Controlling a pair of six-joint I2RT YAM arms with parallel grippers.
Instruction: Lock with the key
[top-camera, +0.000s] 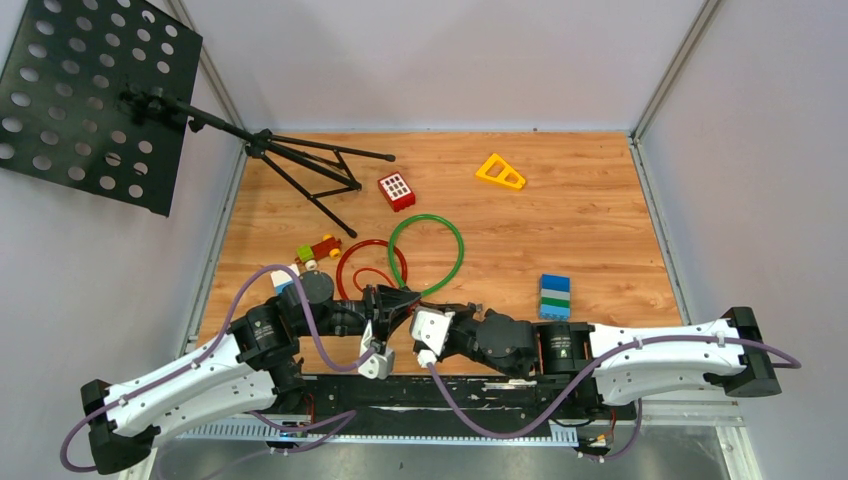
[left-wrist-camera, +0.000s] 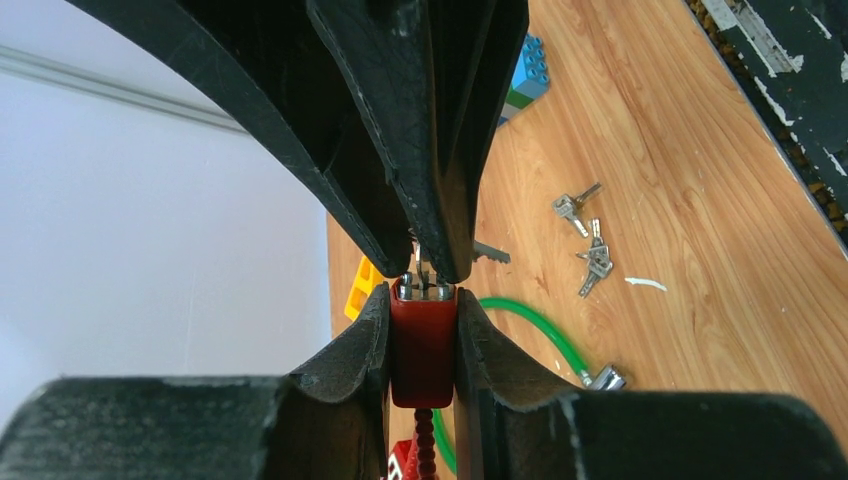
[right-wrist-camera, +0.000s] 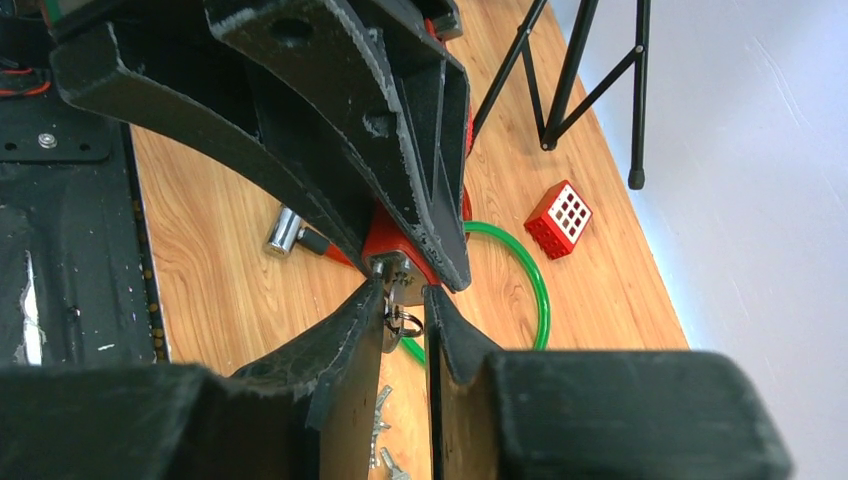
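A red-bodied lock (left-wrist-camera: 423, 360) is clamped between the fingers of my left gripper, its metal end facing the other hand. At that end, a small silver key with a wire ring (right-wrist-camera: 394, 322) meets the lock; how deep it sits cannot be made out. My right gripper has its fingertips on both sides of the key, with a gap between them. In the left wrist view the right fingers (left-wrist-camera: 455, 255) stand just off the lock's metal face. From the top view, both grippers meet above the table's front and hide the lock.
Loose keys (left-wrist-camera: 597, 258) lie on the wood below. A green cable (top-camera: 460, 245) and a red cable (top-camera: 340, 270) are beyond the grippers. Blue and green bricks (top-camera: 555, 297) sit right; a black stand (top-camera: 290, 155) rises at the back left.
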